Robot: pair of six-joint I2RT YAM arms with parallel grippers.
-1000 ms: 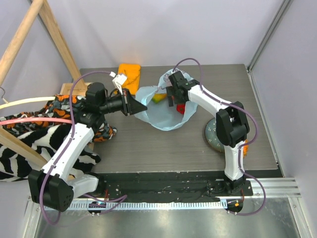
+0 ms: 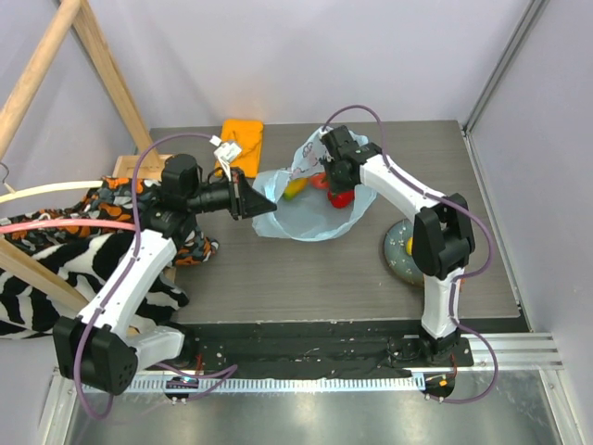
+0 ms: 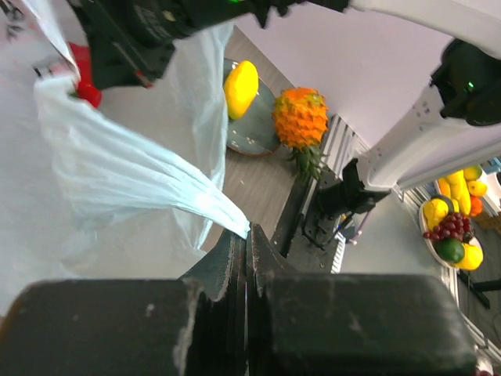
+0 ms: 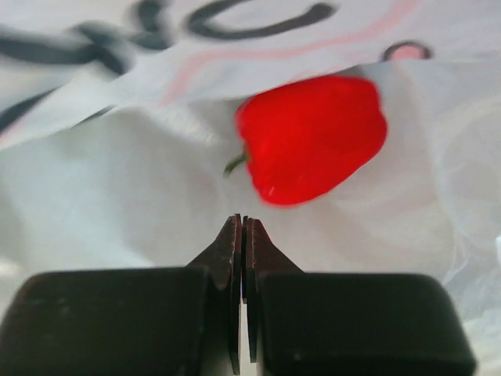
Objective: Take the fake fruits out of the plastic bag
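Note:
The pale plastic bag lies mouth-forward on the table. My left gripper is shut on a gathered bit of its rim. In the right wrist view, my right gripper is shut with nothing between its fingertips. A red pepper rests just beyond them inside the bag, apart from the fingers, its green stem to the left and its top edge under the printed flap. From above, red fruit shows beside the right gripper, and a yellow-green fruit lies deeper in the bag.
A grey plate holds a yellow fruit, partly under the right arm. An orange pineapple stands beside it. An orange cloth lies behind the left gripper. Bare table is in front of the bag.
The right gripper's fingers, spread around the pepper before, have come together, with the pepper now ahead of them. My right gripper missed the red pepper, which is still inside the bag. The left gripper keeps the rim, and the bag edge there looks more tightly gathered.

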